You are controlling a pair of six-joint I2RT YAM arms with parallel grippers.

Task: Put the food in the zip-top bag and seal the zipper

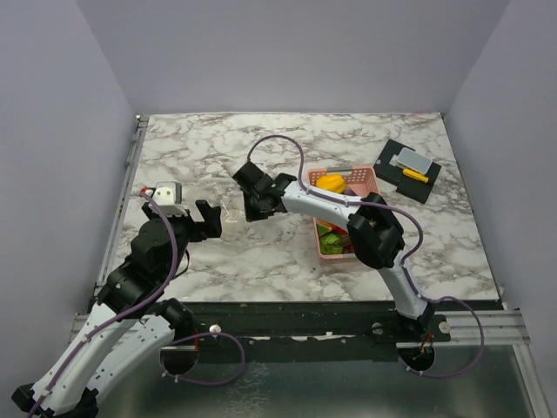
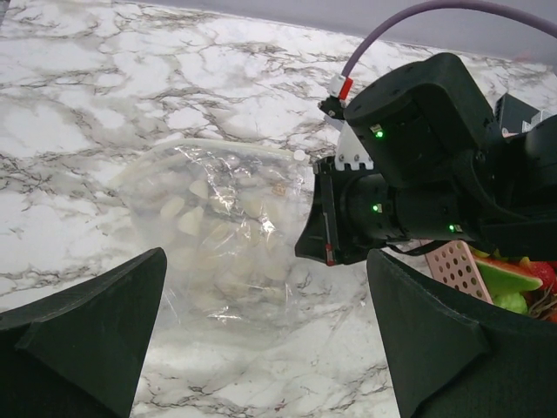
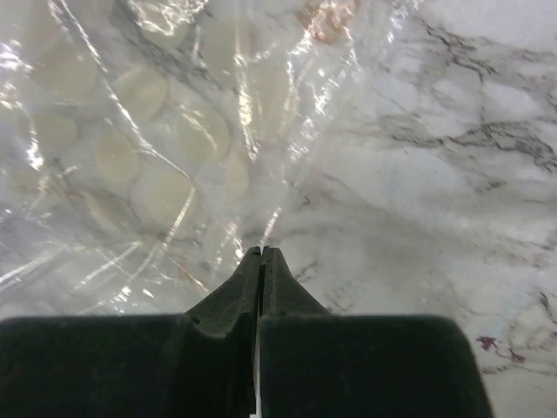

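The clear zip top bag (image 2: 226, 252) lies flat on the marble table in the left wrist view, with several pale round slices (image 2: 190, 219) of food inside. Its zipper strip (image 2: 218, 144) runs along the far edge. My left gripper is open above the near part of the bag, its dark fingers (image 2: 100, 335) wide apart. At the bag's right edge stands my right gripper, shut, its tips together with nothing visible between them. Whether those tips touch the plastic I cannot tell.
A pink basket (image 1: 364, 178) of toy vegetables stands to the right, partly under the right arm. Farther right lies a black board (image 1: 389, 172) with a yellow-handled cleaver (image 1: 415, 175). The table behind the bag is clear.
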